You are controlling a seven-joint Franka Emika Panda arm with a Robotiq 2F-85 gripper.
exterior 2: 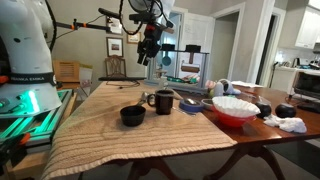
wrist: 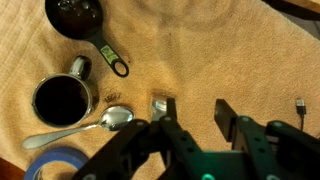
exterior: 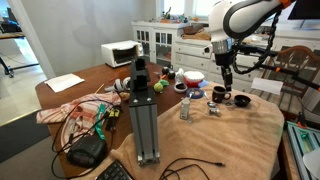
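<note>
My gripper is above the tan cloth, its two fingertips apart. Cloth shows in the gap, and I make out nothing held there; how far the fingers are closed is unclear. A small shiny item (wrist: 159,103) appears beside the left fingertip; whether it touches is unclear. To the left stands a dark mug (wrist: 62,99), with a metal spoon (wrist: 116,118) lying close to it. A black scoop-like cup (wrist: 75,17) with a holed handle is at the top left. In exterior view 2, the mug (exterior 2: 164,102) stands behind the black cup (exterior 2: 132,117).
A blue-rimmed round item (wrist: 56,158) lies below the spoon in the wrist view. A red bowl with a white inside (exterior 2: 233,111) and a clear bottle (exterior: 185,110) stand nearby. A cable end (wrist: 300,107) rests at right. The cloth's front is mostly bare.
</note>
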